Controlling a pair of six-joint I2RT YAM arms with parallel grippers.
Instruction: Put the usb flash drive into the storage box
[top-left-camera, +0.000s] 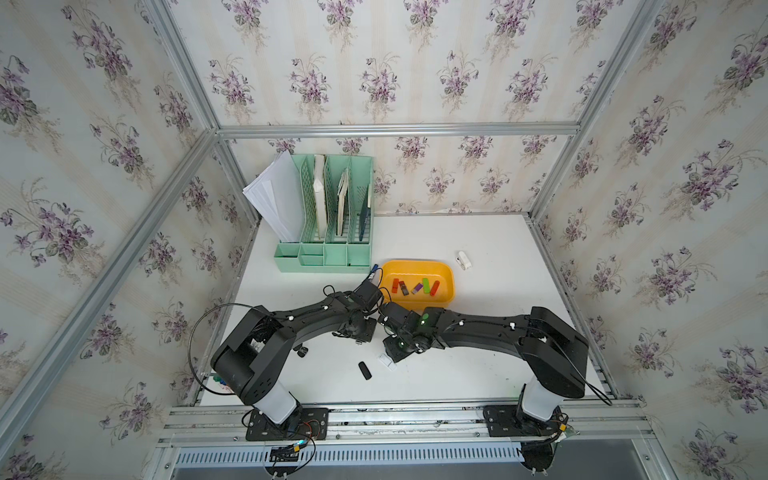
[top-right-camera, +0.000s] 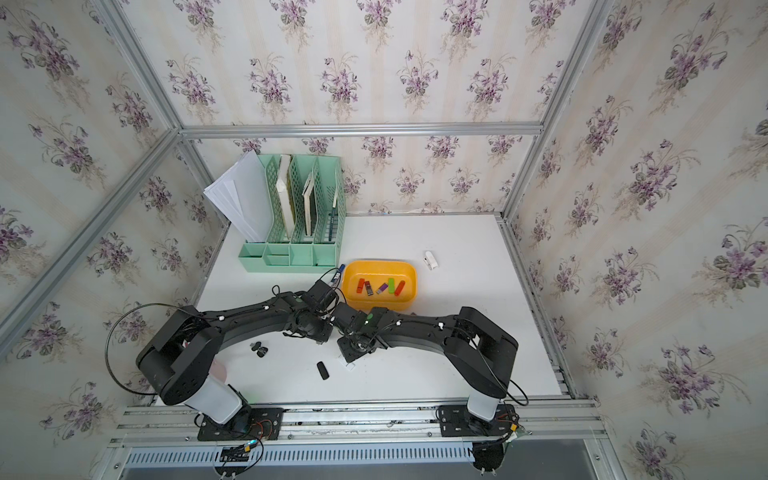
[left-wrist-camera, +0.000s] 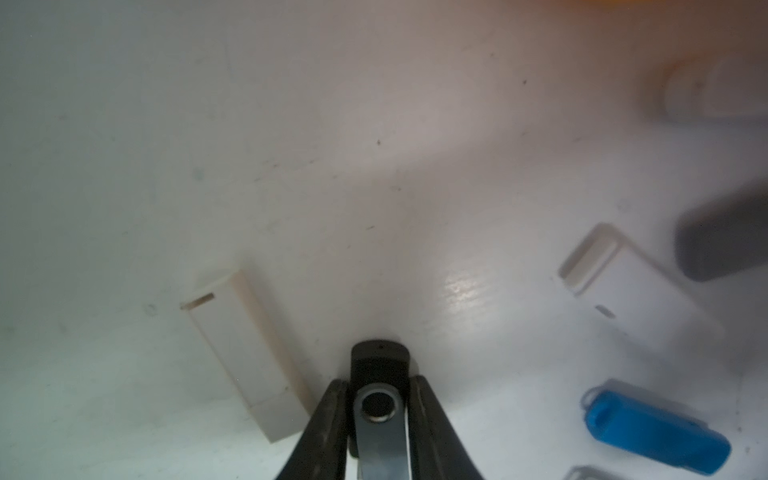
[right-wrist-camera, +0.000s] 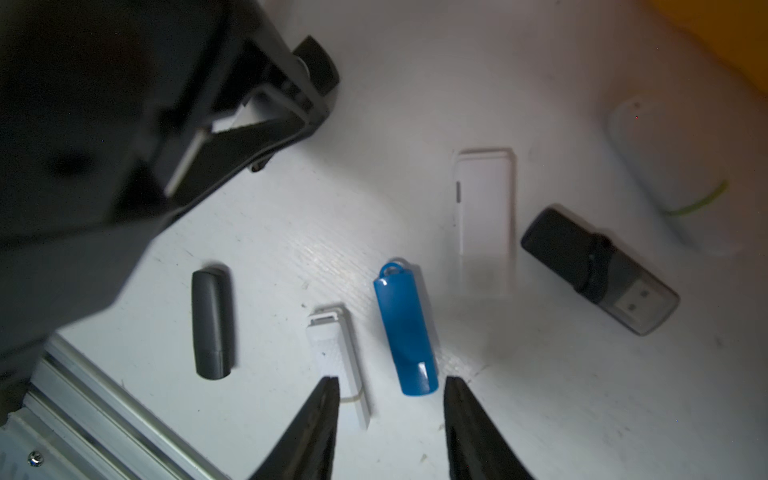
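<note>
A black usb flash drive with a metal swivel cover (left-wrist-camera: 380, 364) is pinched between the fingers of my left gripper, low over the white table. My right gripper stands open, its fingertips just short of a blue flash drive (right-wrist-camera: 406, 332) and a white capped one (right-wrist-camera: 336, 356). Several more drives lie loose: a white one (right-wrist-camera: 485, 216), a dark one with a clear end (right-wrist-camera: 600, 268), a black one (right-wrist-camera: 210, 324). In the left wrist view a white stick (left-wrist-camera: 248, 356) lies left of the held drive. The orange storage box (top-left-camera: 442, 297) holds several coloured drives.
The left arm's gripper body (right-wrist-camera: 240, 104) fills the upper left of the right wrist view, close to the right gripper. A green file rack (top-left-camera: 360, 256) stands at the back left. A white object (top-left-camera: 464, 259) lies right of the box. The table's right side is clear.
</note>
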